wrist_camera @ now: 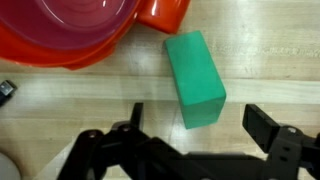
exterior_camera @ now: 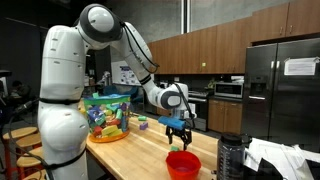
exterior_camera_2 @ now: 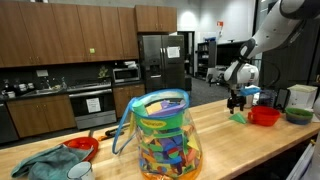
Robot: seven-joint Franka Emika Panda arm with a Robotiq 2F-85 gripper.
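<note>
A green block [wrist_camera: 195, 80] lies on the wooden table, close to the rim of a red bowl [wrist_camera: 70, 55] in the wrist view. My gripper stands open, its dark fingers on either side of the block's near end, with bare wood between block and each finger. In exterior view 1 the gripper [exterior_camera: 183, 148] is over the table just behind the red bowl [exterior_camera: 184, 163]; the block is hard to make out there. Exterior view 2 has the green block [exterior_camera_2: 238, 118] left of the red bowl [exterior_camera_2: 264, 115].
A clear bag of colourful pieces [exterior_camera: 105, 118] stands on the table's left in exterior view 1. A black cylinder [exterior_camera: 230, 157] is right of the bowl. A red tray [exterior_camera_2: 80, 148] and grey cloth [exterior_camera_2: 48, 163] lie at the other end. The table's middle has the bag of pieces on it in exterior view 2.
</note>
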